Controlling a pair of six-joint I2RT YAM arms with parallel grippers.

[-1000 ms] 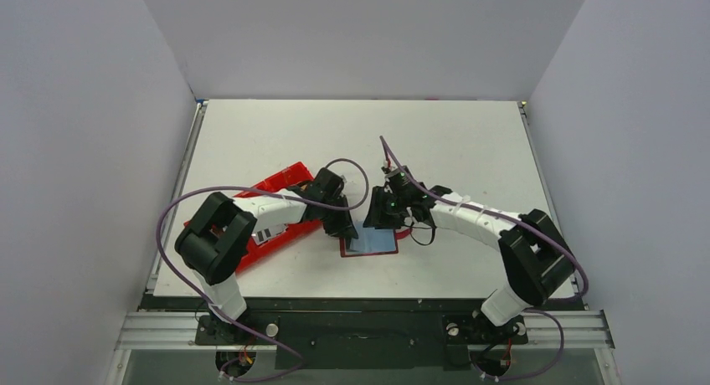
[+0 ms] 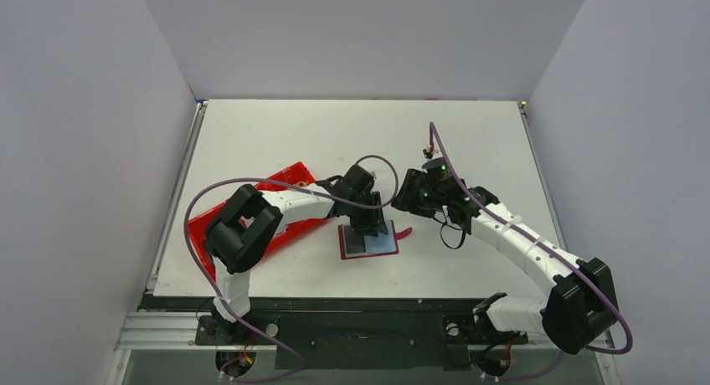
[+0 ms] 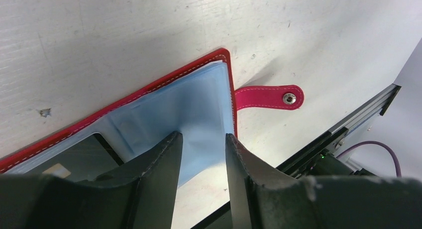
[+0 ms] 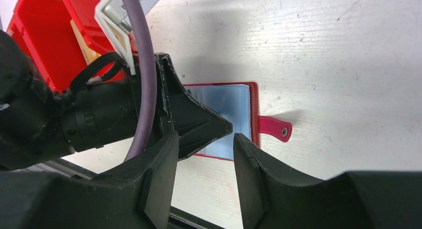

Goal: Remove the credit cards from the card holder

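The card holder (image 2: 384, 241) lies open on the white table, a red-edged case with translucent blue sleeves and a snap strap (image 3: 263, 97) on its right. A dark card (image 3: 74, 159) shows in its left sleeve. My left gripper is over the blue sleeve, open, its fingertips apart with no item visible between them. My right gripper is open, raised to the right of the holder; in the right wrist view the left gripper covers part of the holder.
A red tray (image 2: 201, 227) holding items sits at the left, under the left arm. The back and right of the table (image 2: 452, 125) are clear.
My right gripper has pulled away from the holder, up and to the right. My left gripper has moved rightward over the holder.
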